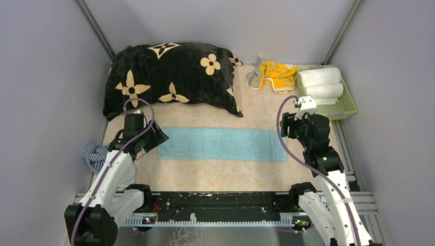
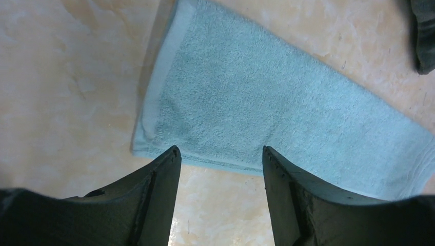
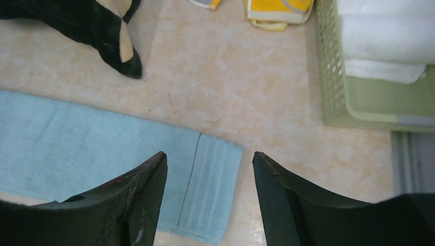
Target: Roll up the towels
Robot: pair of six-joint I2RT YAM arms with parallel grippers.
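A light blue towel (image 1: 220,143) lies flat in a long folded strip across the table, seen also in both wrist views. My left gripper (image 1: 160,138) hangs over its left end, open, with the towel's end (image 2: 215,87) visible beneath. My right gripper (image 1: 287,128) is raised at the towel's right end (image 3: 205,184), open and empty.
A black patterned pillow (image 1: 169,72) fills the back left. A yellow and grey cloth (image 1: 277,77) and a green basket (image 1: 346,105) of white towels (image 1: 320,77) are at the back right. A striped cloth (image 1: 95,154) lies at the left edge. Bare table shows around the towel.
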